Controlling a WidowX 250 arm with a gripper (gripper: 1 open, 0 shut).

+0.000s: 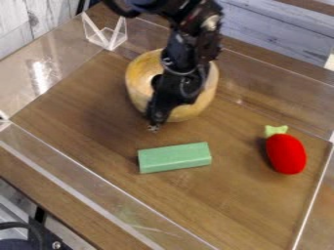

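My black gripper (167, 103) reaches down from the top into a tan wooden bowl (145, 76), shut on it near the front rim; the fingertips are partly hidden and dark against the bowl. A green block (175, 157) lies flat in front of the bowl, apart from it. A red strawberry-like toy (287, 152) with a green top rests to the right.
The wooden table (92, 137) has clear room at left and front. A clear plastic holder (104, 31) stands at the back left. Clear strips edge the table, with a white wall behind.
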